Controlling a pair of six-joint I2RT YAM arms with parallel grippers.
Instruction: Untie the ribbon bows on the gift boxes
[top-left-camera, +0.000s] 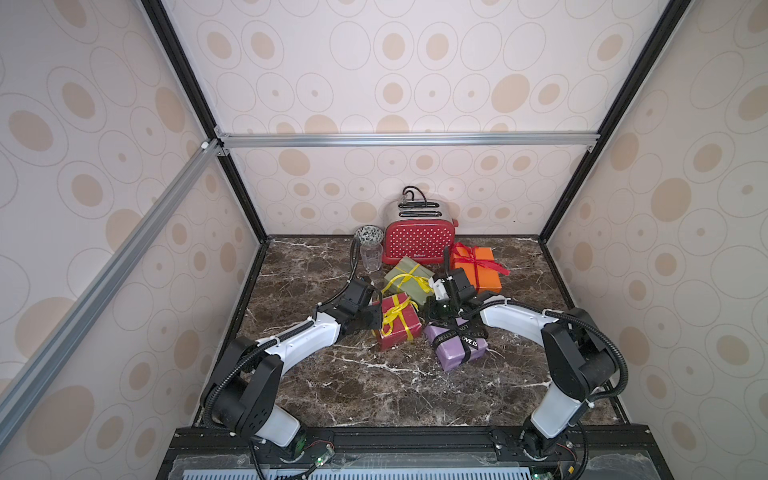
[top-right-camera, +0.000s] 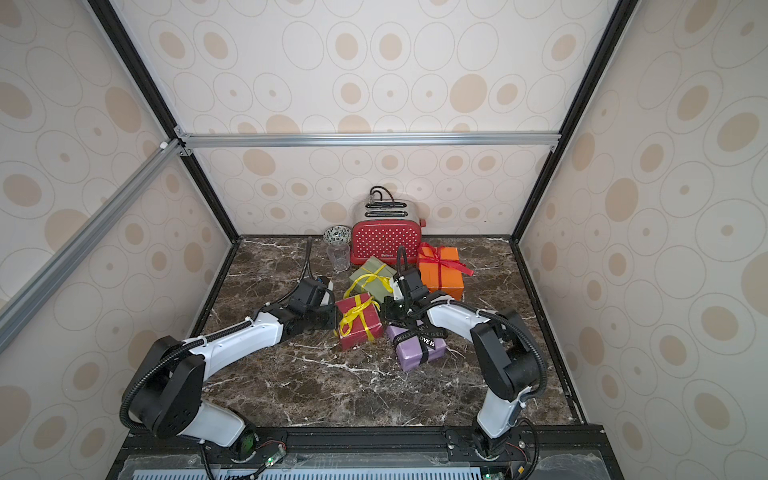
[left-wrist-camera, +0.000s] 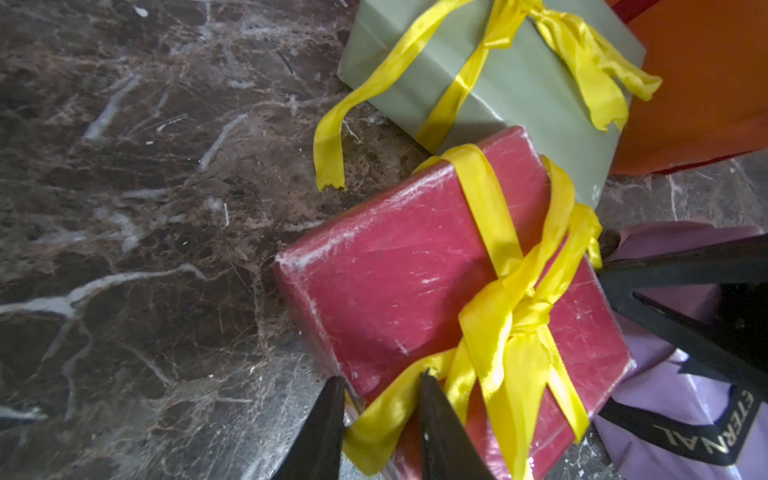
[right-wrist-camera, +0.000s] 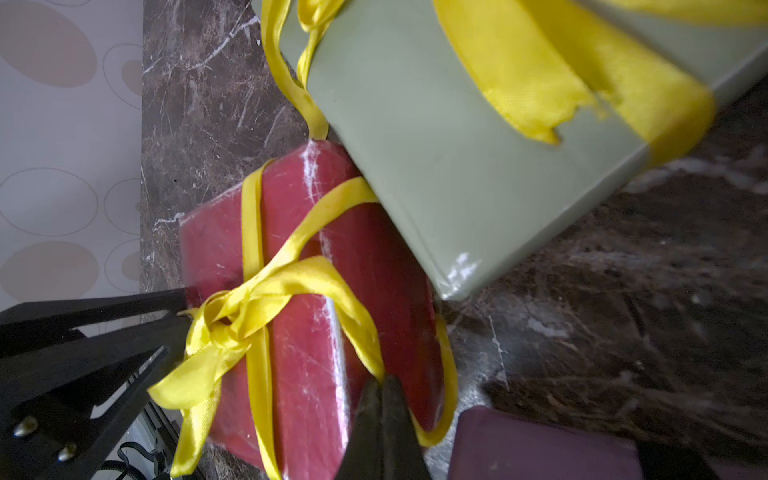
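Observation:
A red box (left-wrist-camera: 384, 296) with a yellow bow (left-wrist-camera: 516, 336) lies mid-table in front of a sage box (left-wrist-camera: 560, 120), also tied with yellow ribbon. My left gripper is at the red box's edge, fingers part open around a yellow ribbon tail. At the box's opposite side, my right gripper is shut beside a ribbon strand; whether it pinches any cannot be told. A purple box (top-left-camera: 448, 348) with black ribbon lies to the right; an orange box (top-left-camera: 484, 272) with red ribbon sits behind.
A red toaster (top-left-camera: 418, 240) and a glass (top-left-camera: 370, 252) stand along the back wall. Bare marble table (top-left-camera: 336, 384) shows at the front and on both sides.

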